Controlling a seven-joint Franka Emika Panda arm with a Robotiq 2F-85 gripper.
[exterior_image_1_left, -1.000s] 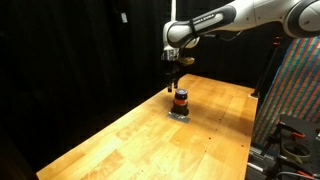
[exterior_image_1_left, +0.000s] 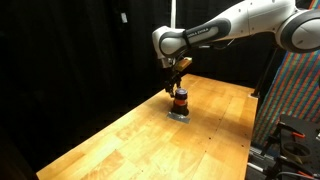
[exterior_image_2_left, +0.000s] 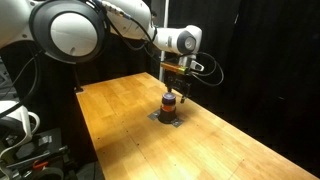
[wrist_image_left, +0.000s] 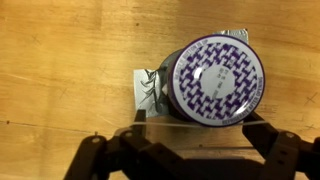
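A dark, round canister (exterior_image_1_left: 180, 103) with an orange-red band stands upright on the table. From above, the wrist view shows its round top (wrist_image_left: 217, 80), a purple-and-white pattern with a pale centre. Under and beside it lies a silver foil-like piece (wrist_image_left: 150, 92), partly hidden by the canister. My gripper is open, its fingers spread at the lower part of the wrist view with the canister's near edge between them in that view. In exterior view 2 the gripper (exterior_image_2_left: 172, 91) hangs close to the canister's top; whether they touch I cannot tell.
The wooden table (exterior_image_1_left: 120, 140) is bare on most sides of the canister. Black curtains (exterior_image_1_left: 80, 70) hang behind it. A dark stand with cables (exterior_image_1_left: 290, 140) is beside the table at the right of exterior view 1.
Over the last second the arm's wrist has shifted a little left and down in exterior view 1. The canister and foil piece have stayed in place.
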